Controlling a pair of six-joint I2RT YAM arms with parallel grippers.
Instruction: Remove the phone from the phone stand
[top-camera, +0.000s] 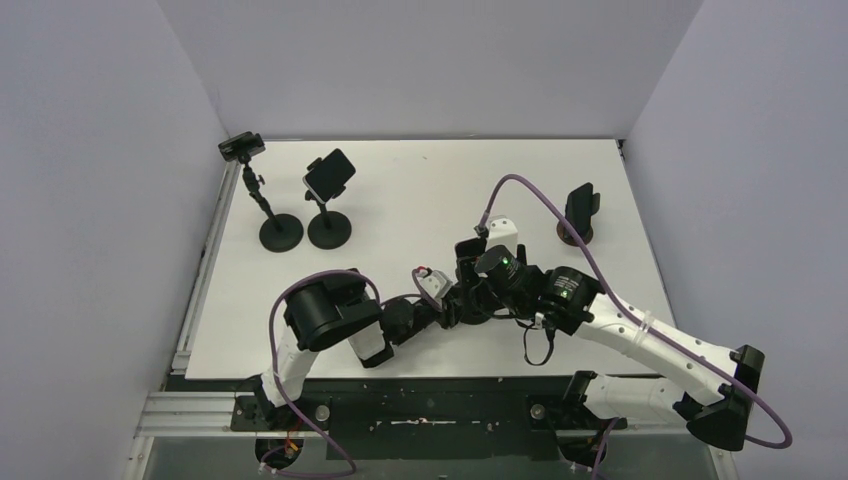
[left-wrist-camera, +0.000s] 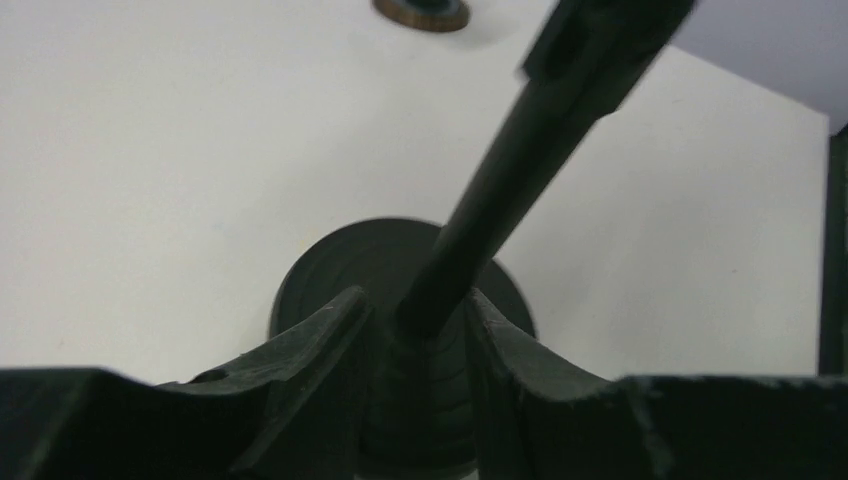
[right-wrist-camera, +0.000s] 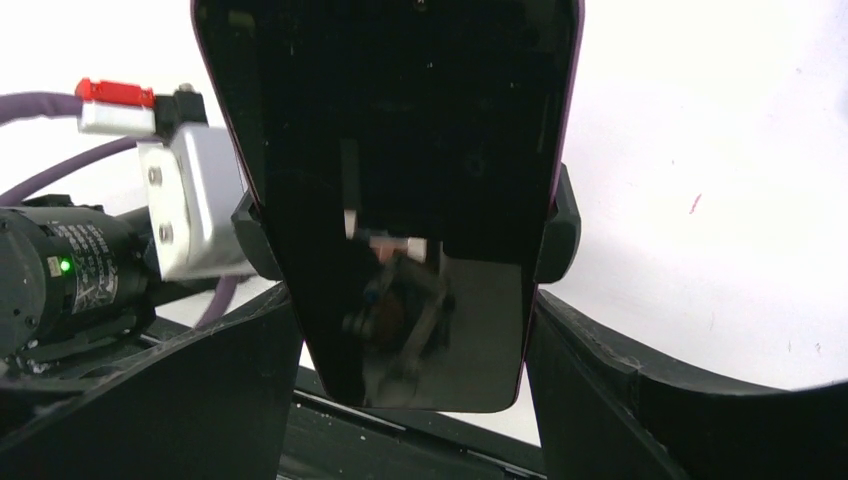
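The black phone (right-wrist-camera: 400, 200) fills the middle of the right wrist view, glossy screen toward the camera. My right gripper is shut on its lower side edges. Just above those fingers, dark holder arms (right-wrist-camera: 562, 225) of the stand flank the phone; whether they still touch it cannot be told. In the left wrist view, the stand's tilted pole (left-wrist-camera: 485, 215) rises from a round black base (left-wrist-camera: 330, 262). My left gripper is open, a fingertip on either side of the pole's foot, with some gap at the left.
Two more stands with round bases (top-camera: 330, 230) (top-camera: 281, 233) are at the back left, and a dark stand (top-camera: 579, 212) is at the back right. Bare white table (top-camera: 430, 190) lies between them. Grey walls close both sides.
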